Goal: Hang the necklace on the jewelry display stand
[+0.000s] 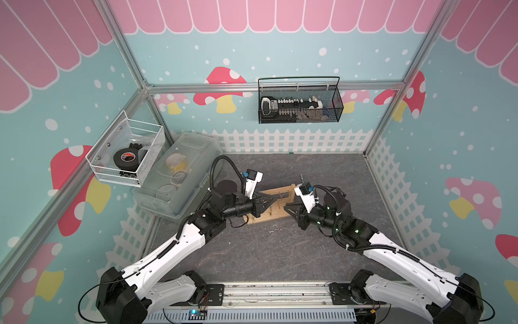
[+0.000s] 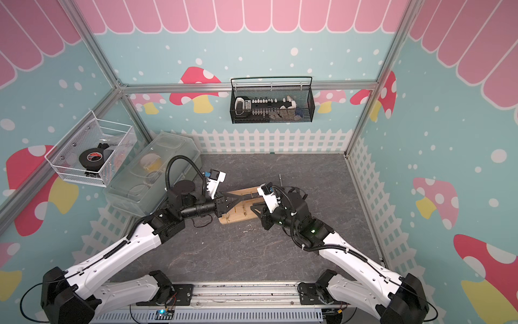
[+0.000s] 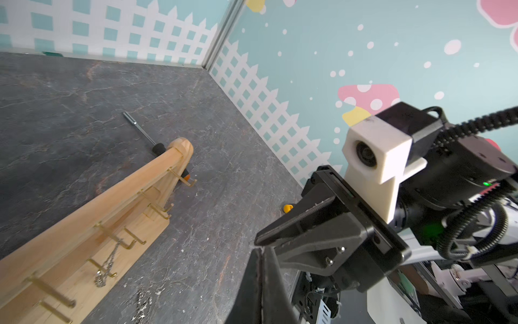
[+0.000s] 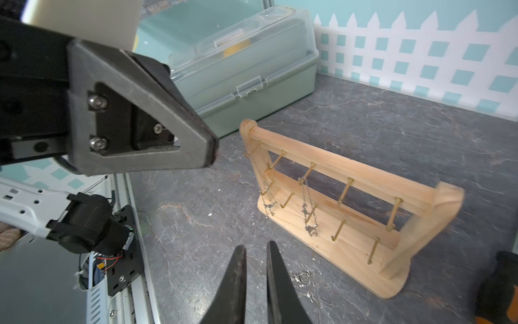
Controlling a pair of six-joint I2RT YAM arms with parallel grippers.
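The wooden jewelry stand (image 4: 345, 167) with brass hooks stands on the grey tabletop, largely behind the grippers in both top views. Thin chains (image 4: 310, 226) hang on some hooks. More chain (image 4: 302, 278) lies in front of the stand. In the left wrist view my left gripper is shut, with nothing visible between its fingers, in front of the stand. My right gripper faces the stand's front from the right; its fingertips look slightly apart, and I cannot make out what, if anything, is between them. The two grippers are close together.
A translucent storage box (image 1: 178, 172) sits at the left beneath a white wire basket (image 1: 124, 151). A screwdriver (image 3: 143, 132) lies behind the stand's right end. A black mesh basket (image 1: 299, 113) hangs on the back wall. The front tabletop is mostly clear.
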